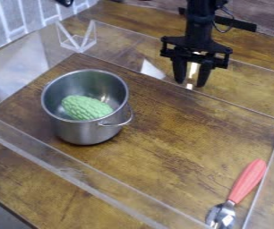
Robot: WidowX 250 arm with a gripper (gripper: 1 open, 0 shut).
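Observation:
My black gripper (190, 73) hangs from the arm at the upper middle, its fingers pointing down over the empty back of the wooden table; it holds nothing. A steel pot (97, 130) stands at the left with a green textured object (87, 105) inside. A red-handled utensil (247, 183) with a metal head lies at the lower right, apart from the pot and gripper.
Clear plastic walls border the wooden work surface (164, 152). The middle of the surface, between pot and utensil, is clear.

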